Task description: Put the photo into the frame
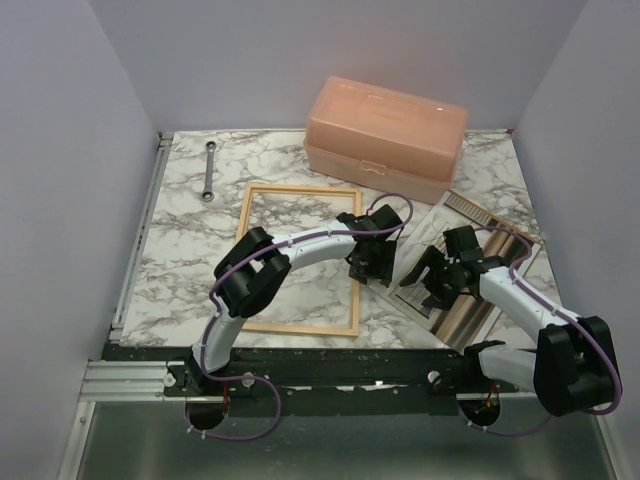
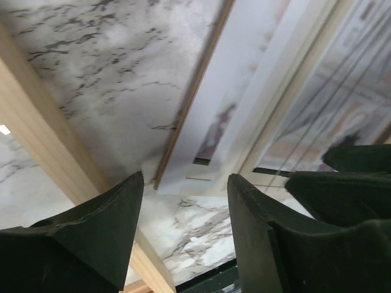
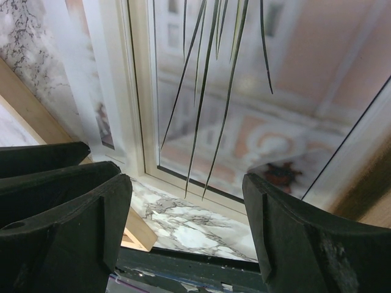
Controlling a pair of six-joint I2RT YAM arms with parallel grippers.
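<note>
The empty wooden frame [image 1: 357,300] lies on the left half of the marble table. To its right is an overlapping stack of flat sheets and panels [image 1: 480,208], tilted on the table. In the right wrist view, a glossy photo-like sheet [image 3: 269,131] shows thin dark lines and blurred patterns. My left gripper is part open above the near-left corner of a pale panel [image 2: 223,113], beside the frame's right bar [image 2: 52,119]. My right gripper also stands part open, over the sheet's near edge. Neither visibly pinches anything; whether the fingertips touch the panels, I cannot tell.
A large orange box [image 1: 385,135] stands at the back, just behind the stack. A wrench [image 1: 209,170] lies at the back left. The two grippers are close together, with the right one's dark fingers [image 2: 360,183] intruding into the left wrist view.
</note>
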